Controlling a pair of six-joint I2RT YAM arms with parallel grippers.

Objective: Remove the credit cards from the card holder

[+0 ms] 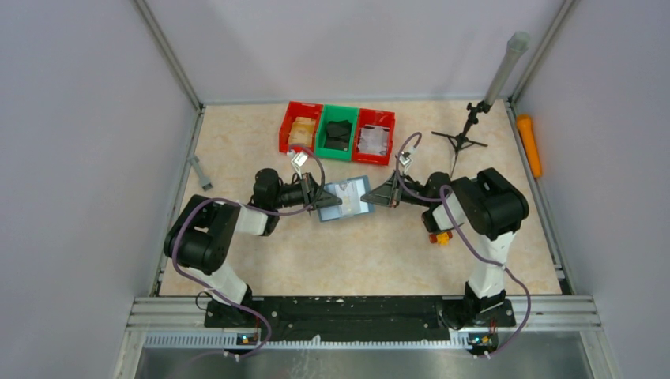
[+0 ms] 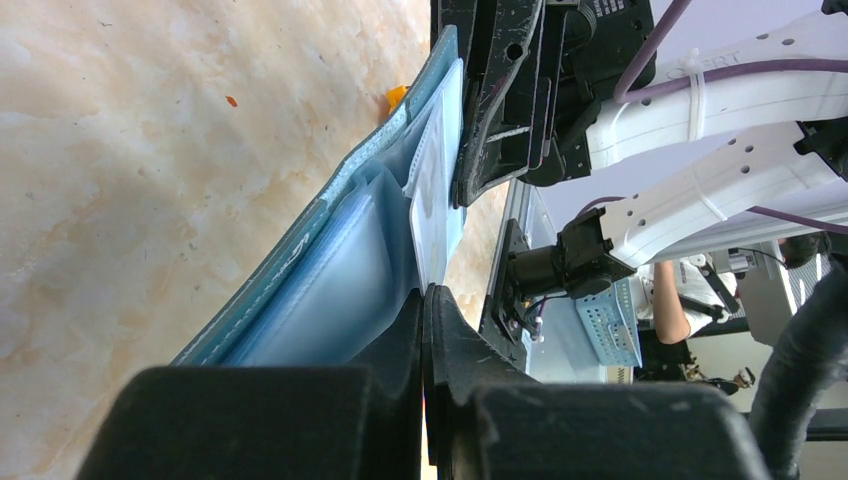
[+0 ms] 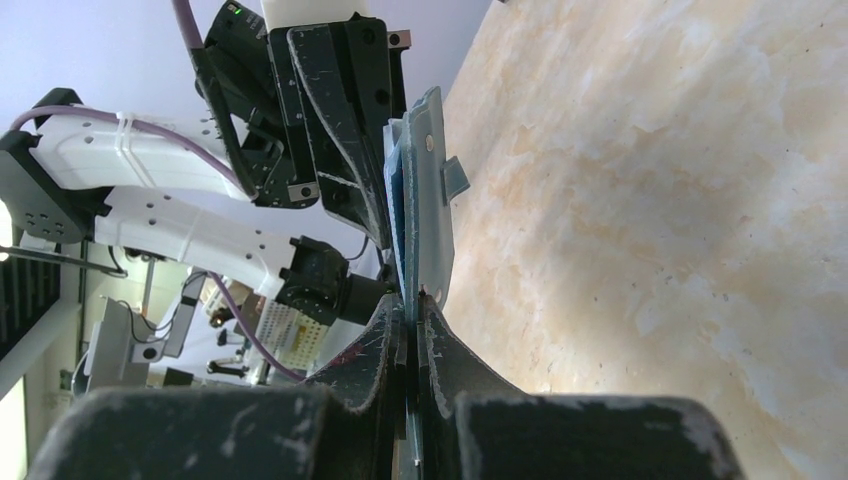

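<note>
The light-blue card holder [image 1: 348,197] is held between my two grippers over the middle of the table. In the left wrist view it stands open, showing translucent sleeves [image 2: 340,270] and a pale insert [image 2: 428,200]; my left gripper is shut at that insert's lower edge. In the right wrist view the holder [image 3: 430,200] is seen edge-on, and my right gripper is shut on it. Whether the pale insert is a card or a sleeve, I cannot tell.
Red, green and red bins [image 1: 337,136] stand behind. A black tripod [image 1: 461,140] is at the back right, an orange-yellow toy [image 1: 441,238] lies under the right arm, and the front middle of the table is clear.
</note>
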